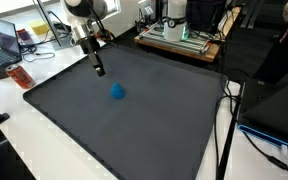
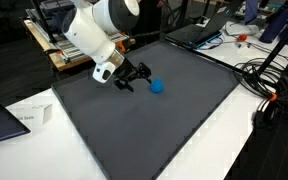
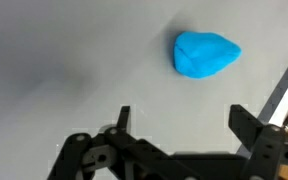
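A small smooth blue lump, like modelling clay (image 1: 117, 91), lies by itself on the dark grey mat. In the second exterior view the blue item (image 2: 156, 86) is just beside my gripper (image 2: 138, 77), and the two are apart. From the wrist, the blue item (image 3: 202, 54) shows ahead of the fingers, toward the upper right. My gripper stands open, its dark fingers (image 3: 246, 124) wide apart with only bare mat between them. In the first exterior view the gripper (image 1: 99, 70) is above the mat's far left part.
The mat (image 1: 154, 125) is otherwise clear. An orange-red can (image 1: 21, 76) and a laptop (image 1: 6, 48) stand beyond its left edge. Black cables (image 1: 222, 115) run along its right side, and a wooden tray (image 1: 189, 42) sits behind it.
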